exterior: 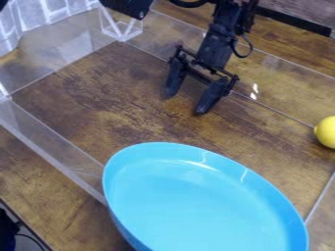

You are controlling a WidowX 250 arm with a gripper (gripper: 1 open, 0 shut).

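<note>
My black gripper (191, 90) reaches down from the top of the camera view to just above the wooden floor of the clear-walled enclosure, at its upper middle. Its two fingers stand apart, open, with nothing visible between them. A large light blue oval bowl or tray (203, 201) fills the bottom right, well below the gripper. A yellow round object (326, 132) sits at the right edge, cut off by the frame.
Clear plastic walls (46, 147) border the wooden floor on the left and at the back, with a clear bracket (120, 27) at the upper left corner. The floor's left and middle are free.
</note>
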